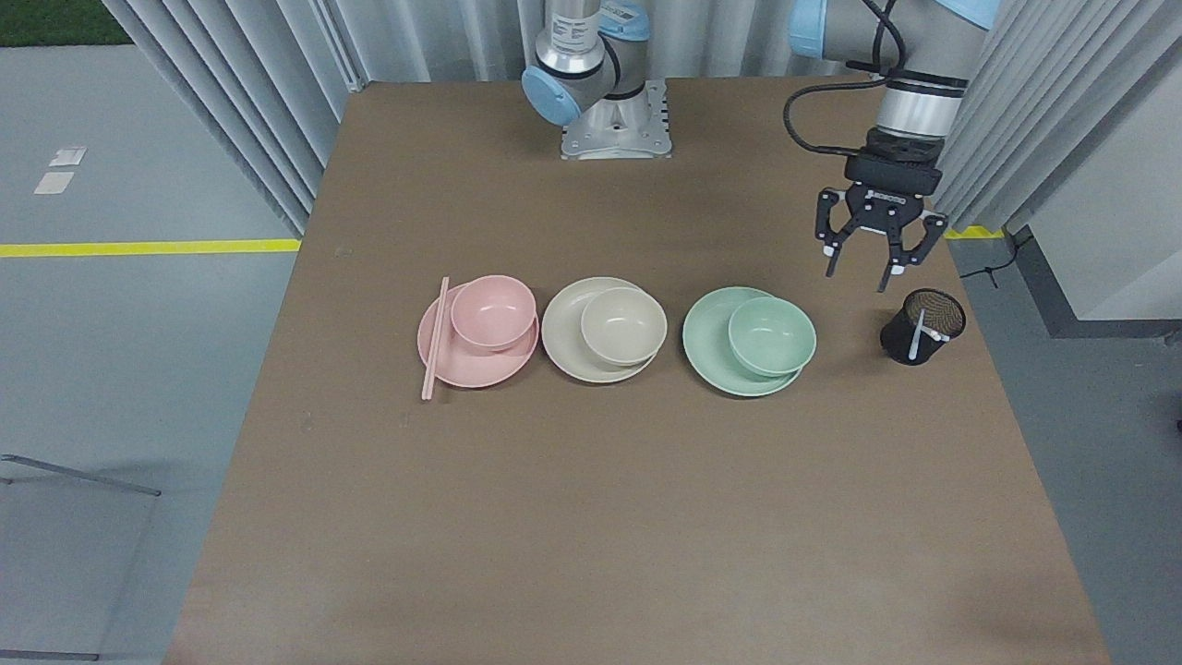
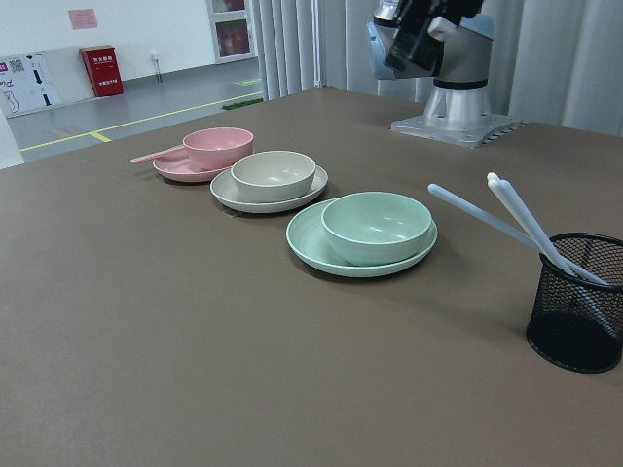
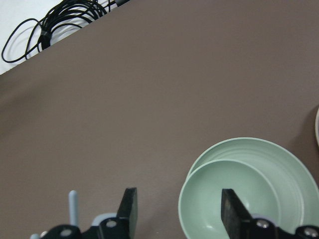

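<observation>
My gripper (image 1: 858, 277) hangs open and empty above the table, up and left of the black mesh pen holder (image 1: 909, 344), which holds pale stick-like utensils (image 2: 516, 214). Left of it sit three bowl-and-plate sets in a row: the green bowl (image 1: 772, 332) on a green plate (image 1: 715, 355), the white bowl (image 1: 622, 327) on a white plate (image 1: 565, 332), and the pink bowl (image 1: 493, 310) on a pink plate (image 1: 476, 369), with pink chopsticks (image 1: 434, 344) across that plate's left side. In the wrist view the green set lies below my fingers.
My own arm's base (image 1: 615, 139) stands at the back center of the table (image 1: 621, 499). The front half of the table and the area behind the dishes are clear. Coiled black cables (image 3: 50, 30) show beyond the table edge in the wrist view.
</observation>
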